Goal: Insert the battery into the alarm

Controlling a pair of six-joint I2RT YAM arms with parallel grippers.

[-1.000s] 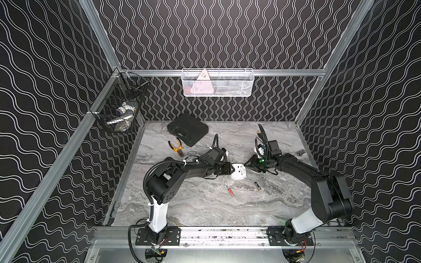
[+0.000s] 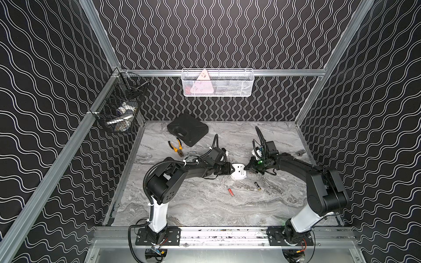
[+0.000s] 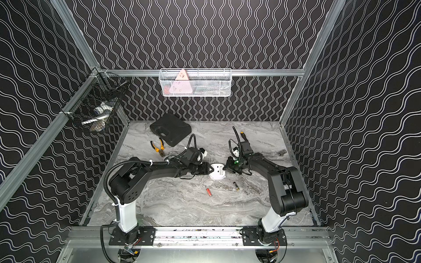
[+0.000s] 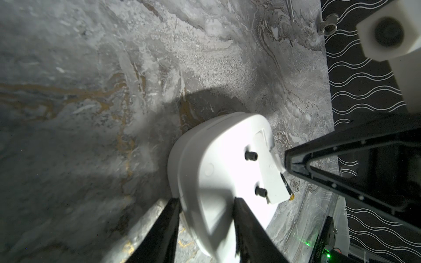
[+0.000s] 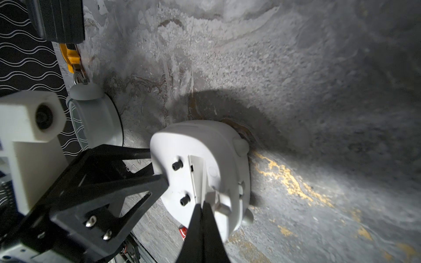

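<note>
The white alarm [image 2: 238, 171] is held off to the middle of the table, its flat face with two dark posts showing. My left gripper is shut on its rim. At the alarm's opposite side, my right gripper is shut, nothing visible between its fingers, with the tips at the battery compartment. The compartment's white cover [image 4: 271, 175] looks tilted out from the face; the inside is only partly visible. A red battery [image 2: 231, 192] and a black battery [image 2: 257, 185] lie apart on the table, nearer the front than the alarm.
Orange-handled pliers [image 2: 176, 147] and a black case [image 2: 187, 129] lie at the back left. A pale round object [image 5: 96, 116] stands behind the left arm. A small grey metal part [image 2: 300, 153] sits far right. The front of the table is clear.
My right gripper has shifted slightly left and toward the front, against the alarm. A notch now shows on the alarm's right side where its face looked whole. The left arm is still.
</note>
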